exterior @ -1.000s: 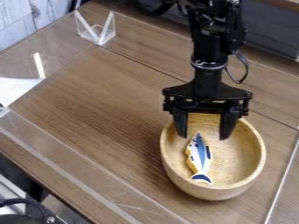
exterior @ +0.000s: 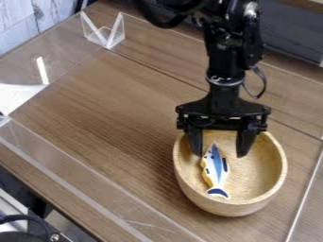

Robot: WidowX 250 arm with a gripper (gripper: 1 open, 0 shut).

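Note:
My black gripper (exterior: 220, 140) hangs upright over the back part of a round tan bowl (exterior: 265, 186), its two fingers spread open at the bowl's rear, with nothing seen between them. A small blue, white and yellow fish-shaped object (exterior: 216, 173) lies lengthwise in the left part of the bowl, just below and in front of the fingers. Whether the fingertips touch the bowl or the fish is hard to tell.
The bowl stands on a wooden table (exterior: 94, 123) whose left and middle are largely clear. A clear plastic stand (exterior: 105, 31) is at the back left. A dark cable lies beyond the lower-left edge.
My arm and gripper have shifted very slightly over the bowl; the fish and the bowl look the same.

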